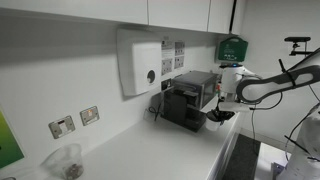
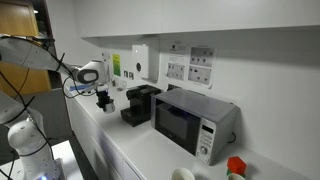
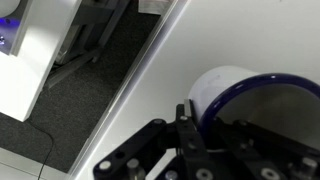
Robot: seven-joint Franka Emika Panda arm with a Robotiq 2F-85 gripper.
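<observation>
A white mug with a dark blue rim point(image 3: 212, 105) fills the right of the wrist view, its open mouth toward the camera. My gripper is shut on the mug's near side; the exact contact at the fingertips is partly hidden. From the first exterior view, the mug point(image 1: 212, 125) shows small beneath the gripper point(image 1: 219, 114), by the counter's far end. On the other side, the second exterior view has the mug point(image 2: 109, 107) over the counter, left of the black coffee machine point(image 2: 138, 107). Whether its base touches the counter cannot be told.
A microwave point(image 2: 180, 123) stands beside the coffee machine. Another white mug point(image 2: 183, 174) and a red object point(image 2: 235, 164) are farther right. At the counter's near end sits a clear bowl point(image 1: 66, 160). Its middle stretch point(image 1: 150, 150) is free.
</observation>
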